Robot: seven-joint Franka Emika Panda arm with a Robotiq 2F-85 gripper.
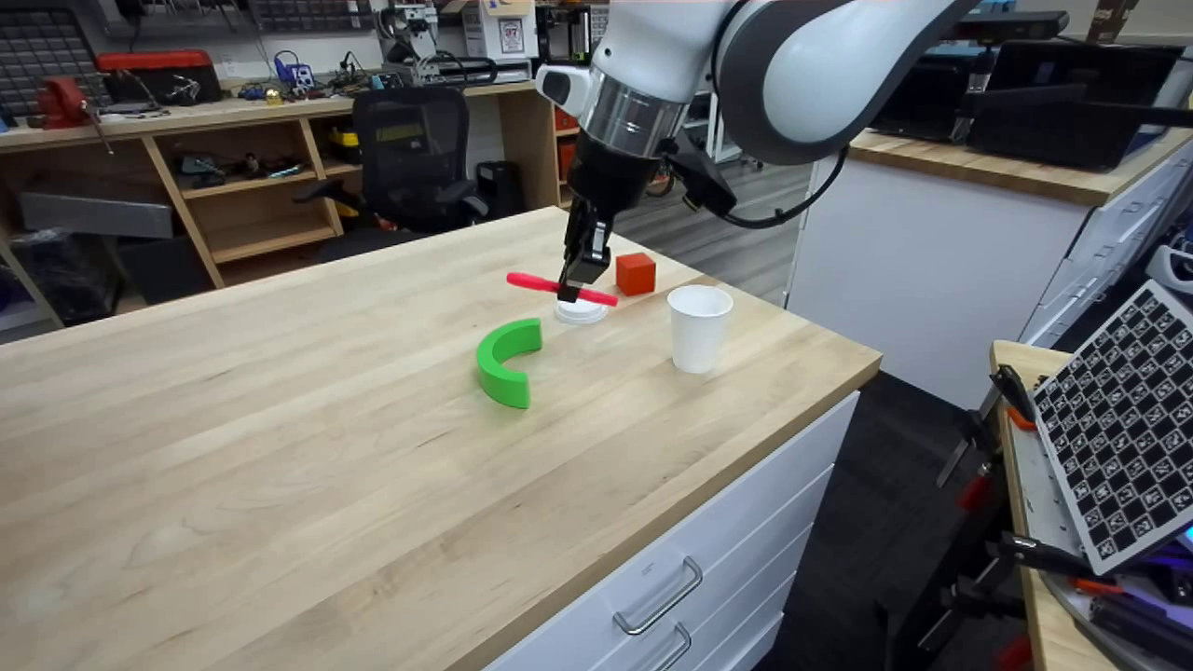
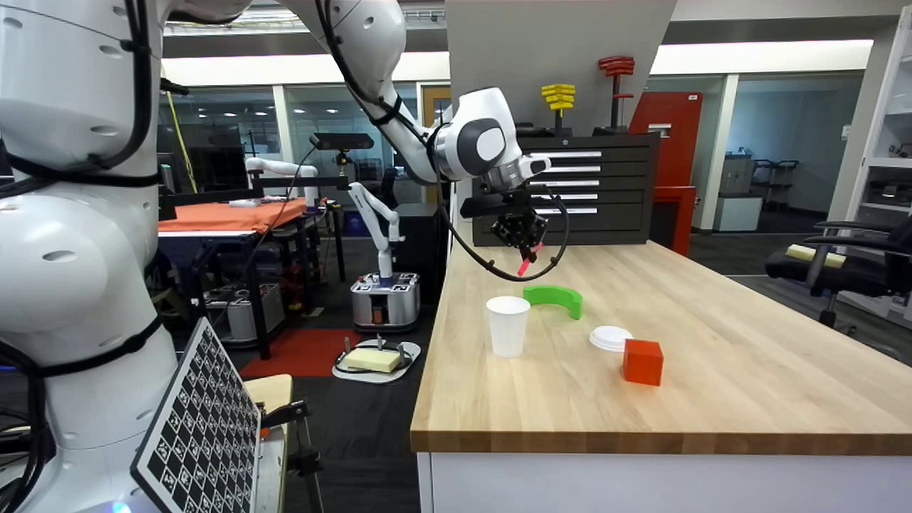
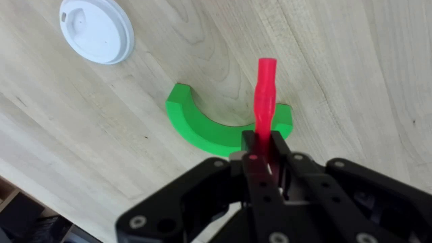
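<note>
My gripper is shut on a slim red stick (image 3: 265,93) and holds it above the table. In exterior view 1 the red stick (image 1: 532,281) lies nearly level across the fingertips, sticking out on both sides. A green half-ring (image 3: 210,135) rests on the table; in the wrist view the stick and the fingers cover part of its right end. To the upper left there lies a white cup lid (image 3: 99,30). A white paper cup (image 1: 699,328) stands upright to the gripper's right in exterior view 1, and an orange-red cube (image 1: 635,274) sits behind it.
The wooden table (image 1: 280,447) is bare across its left and front parts. Its right edge runs close past the cup. In exterior view 2 a dark tool chest (image 2: 590,188) stands beyond the table's far end.
</note>
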